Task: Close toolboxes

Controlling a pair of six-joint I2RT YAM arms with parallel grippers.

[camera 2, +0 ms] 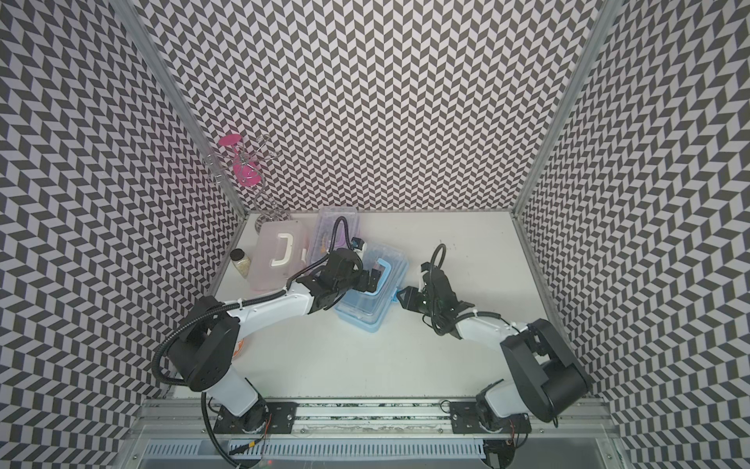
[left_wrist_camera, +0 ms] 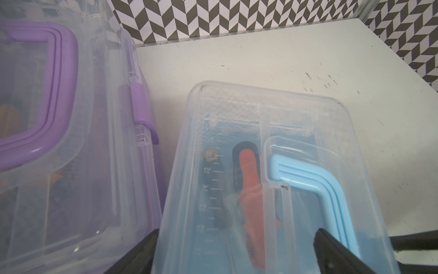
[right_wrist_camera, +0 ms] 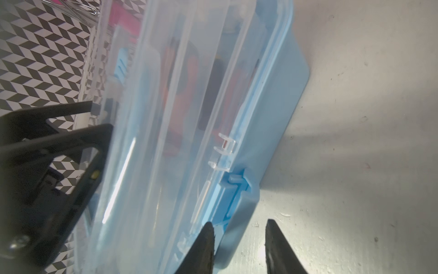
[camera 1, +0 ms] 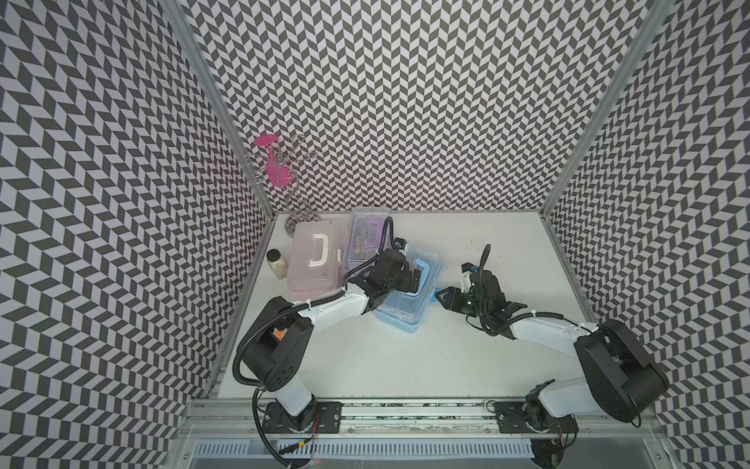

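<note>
The blue toolbox, with a clear lid and blue handle, sits mid-table, tools visible inside. Lying over its base, the lid shows no clear gap in the right wrist view. Its blue latch sticks outward from the side. My left gripper is over the lid, fingers wide apart; contact with the lid is unclear. Around the latch, my right gripper stands part open, one finger clear of it. Farther left are a purple-handled clear toolbox and a pink toolbox.
A small jar stands left of the pink toolbox, with a wire stand holding a pink shape behind. The purple-handled box is close beside the blue one. Bare tabletop lies at the back right and along the front.
</note>
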